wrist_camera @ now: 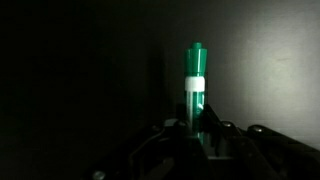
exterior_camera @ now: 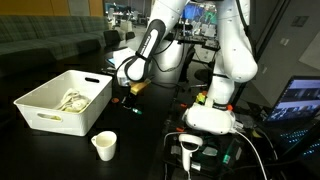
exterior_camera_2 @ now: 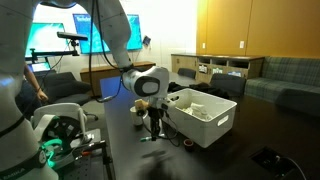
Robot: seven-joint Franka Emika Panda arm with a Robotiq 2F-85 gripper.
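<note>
A green marker with a white band (wrist_camera: 195,84) juts forward from my gripper in the wrist view. The dark fingers are shut on its near part, which they partly hide. In exterior view 1 the gripper (exterior_camera: 128,101) hangs low over the dark table, and the marker's green end (exterior_camera: 138,111) shows beside it. Exterior view 2 also has the gripper (exterior_camera_2: 158,130) pointing down, with the green marker (exterior_camera_2: 148,139) sticking out to the left, close above the tabletop.
A white bin (exterior_camera: 62,119) with light cloth-like contents stands left of the gripper in exterior view 1. In front of the bin is a white mug (exterior_camera: 105,145). A small dark ring-shaped item (exterior_camera_2: 188,143) lies near the bin. Table to the bin's right in exterior view 2 is mostly clear.
</note>
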